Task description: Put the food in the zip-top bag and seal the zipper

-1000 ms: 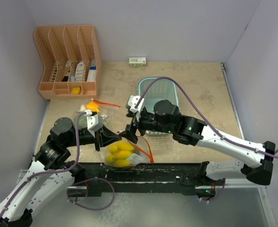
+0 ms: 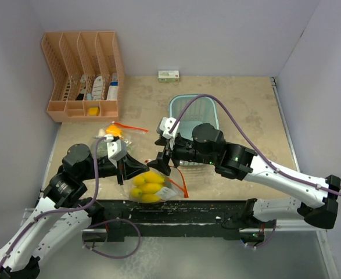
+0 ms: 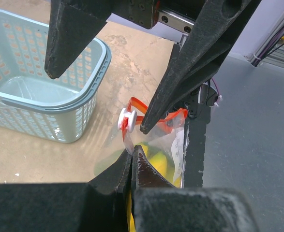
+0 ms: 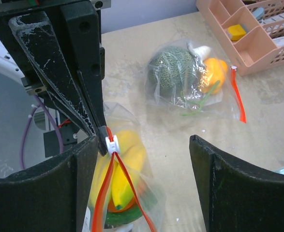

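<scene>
The clear zip bag (image 2: 150,190) holds yellow food and lies at the table's front edge, its red zipper (image 4: 125,176) parted into two strips. A white slider (image 3: 127,120) sits at the zipper's end beside my left gripper, which is shut on the thin bag film at that corner. My right gripper is open over the bag; the slider (image 4: 112,145) lies between its spread fingers, close to the left-hand finger (image 4: 89,150). In the left wrist view, one right fingertip (image 3: 145,127) is just beside the slider; whether they touch, I cannot tell.
Another bag with food (image 4: 178,72) lies farther back on the left, near the pink divided organizer (image 2: 83,110). A pale blue basket (image 2: 208,107) stands behind my right arm. A small box (image 2: 168,75) is against the back wall. Right of the basket, the table is free.
My right gripper's wrist is now slightly right of where it was a second ago. The left arm stays put.
</scene>
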